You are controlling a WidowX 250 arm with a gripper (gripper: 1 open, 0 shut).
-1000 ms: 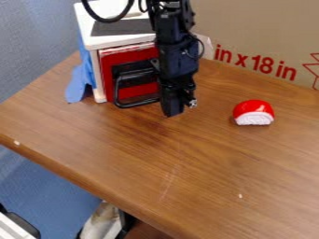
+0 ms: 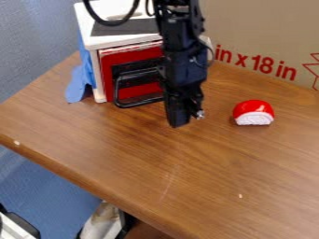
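My gripper (image 2: 185, 110) hangs low over the wooden table (image 2: 149, 168), just in front and to the right of a white toaster-oven-like box with a red front (image 2: 112, 58) and a dark handle. Whether its fingers are open or shut is hard to tell. A red object with a white underside (image 2: 253, 112) lies on the table to the right of my gripper, apart from it.
A blue cloth (image 2: 80, 79) lies at the box's left side. A cardboard panel (image 2: 268, 28) stands behind the table. The front and middle of the tabletop are clear. The table's left edge drops to a blue surface below.
My arm has shifted slightly to the right and the gripper's tip is a little lower. The box and the red object look unmoved.
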